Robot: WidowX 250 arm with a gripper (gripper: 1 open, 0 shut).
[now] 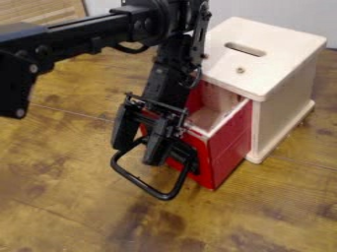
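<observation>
The black arm comes down from the top left to my gripper [154, 146], which is low in front of a red drawer [227, 153] with a pale wooden interior. A black loop-shaped bar hangs at the gripper's front, over the drawer's left front. Whether the fingers are open or shut is hard to make out. The drawer sticks out from a cream wooden box [270, 61] with a slot in its top; the arm hides much of the drawer's left side.
Bare wooden floor [73, 197] lies free to the left and in front of the drawer. A pale wall runs along the back at the top right.
</observation>
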